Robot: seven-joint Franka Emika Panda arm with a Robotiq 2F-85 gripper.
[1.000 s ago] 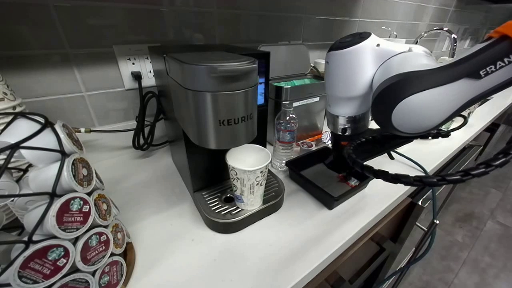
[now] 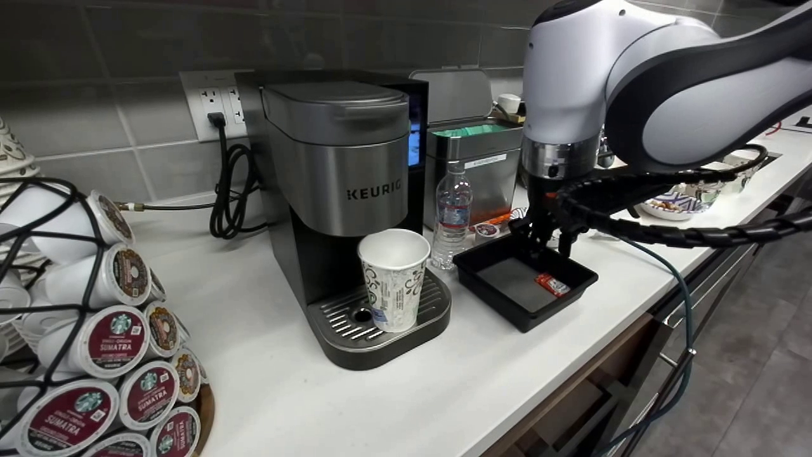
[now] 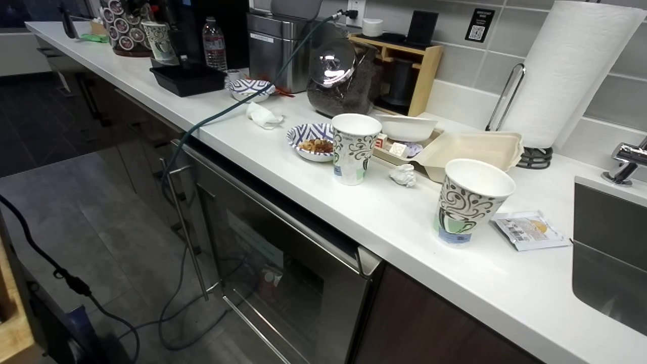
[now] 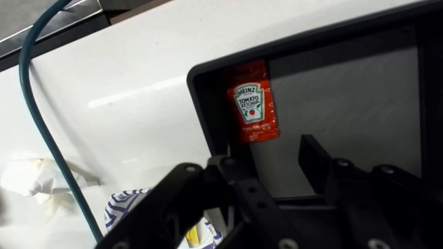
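Observation:
A red ketchup packet point(image 4: 252, 103) lies in a corner of the black tray point(image 4: 332, 49), its label facing up. My gripper shows at the bottom of the wrist view, with its black fingers point(image 4: 314, 159) spread apart and no object between them. In exterior view 1 the gripper point(image 2: 549, 242) hangs over the back part of the tray, clear of the packet point(image 2: 552, 285). The arm hides some of the tray's far side there.
Left of the tray stand a water bottle point(image 2: 452, 217) and a coffee maker point(image 2: 335, 152) with a paper cup point(image 2: 394, 278) on its drip plate. A patterned bowl point(image 4: 120, 207) and a green cable point(image 4: 45, 132) are near the tray. Bare counter point(image 2: 426, 396) lies in front.
The gripper has risen from down beside the packet and moved back a little. The packet stays in the tray, now in plain sight.

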